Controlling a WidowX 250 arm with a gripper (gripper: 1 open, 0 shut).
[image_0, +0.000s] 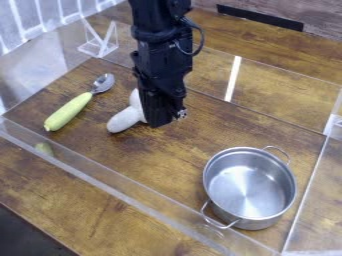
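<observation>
The black arm comes down from the top centre, its gripper (163, 112) low over a white elongated object (126, 118) on the wooden table. The fingertips are dark and partly hide that object, so whether they are open or closed on it is unclear. A metal spoon with a thick yellow-green handle (67, 111) lies to the left. A steel pot (249, 184) with two handles stands at the lower right.
Clear plastic walls enclose the work area on the table (147, 200). A small clear stand (99, 40) is at the back left. The middle and lower left of the table are largely bare.
</observation>
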